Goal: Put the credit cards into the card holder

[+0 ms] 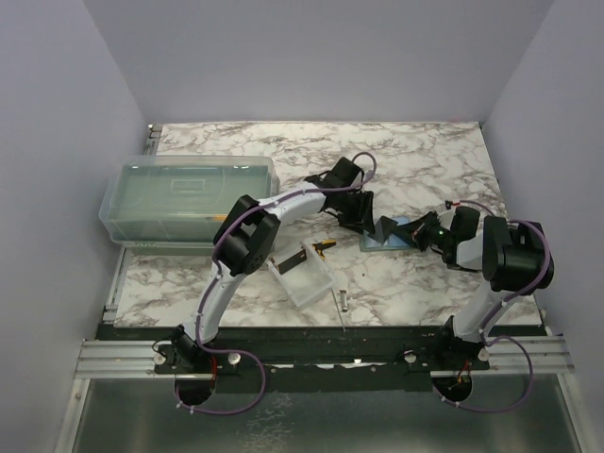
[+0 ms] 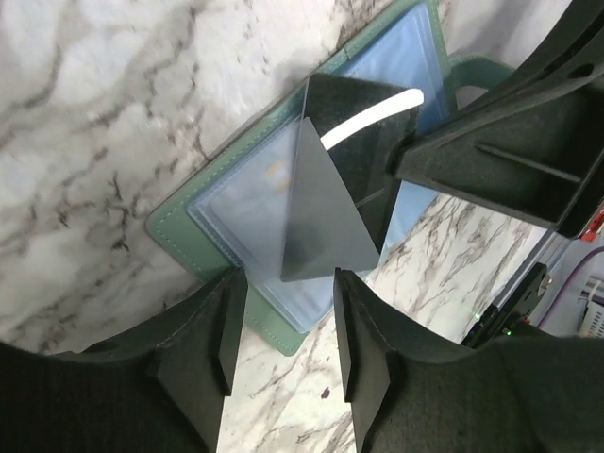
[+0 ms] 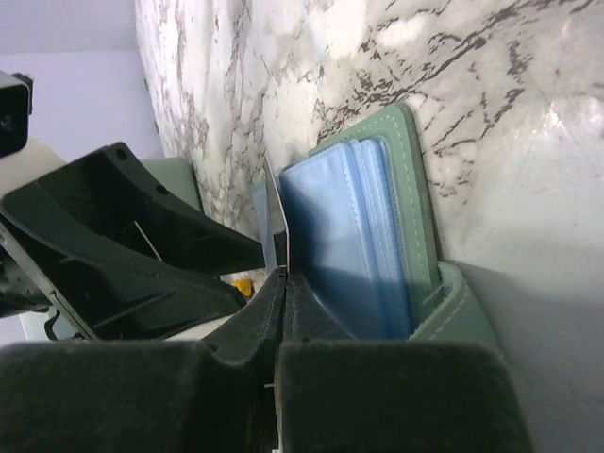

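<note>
The card holder lies flat on the marble table, green-edged with pale blue pockets; it also shows in the right wrist view (image 3: 354,217). Over it stands a thin dark card with a white stripe, its edge rising from my right fingertips in the right wrist view. My right gripper is shut on that card. At the holder's near-left end, my left gripper is open, its fingertips apart with nothing between them. Whether the card's lower edge sits inside a pocket cannot be told.
A white box (image 1: 307,283) with a dark compartment stands left of the holder, with a small black-and-yellow item (image 1: 324,246) beside it. A large translucent green bin (image 1: 193,198) fills the left. The marble behind the holder is clear.
</note>
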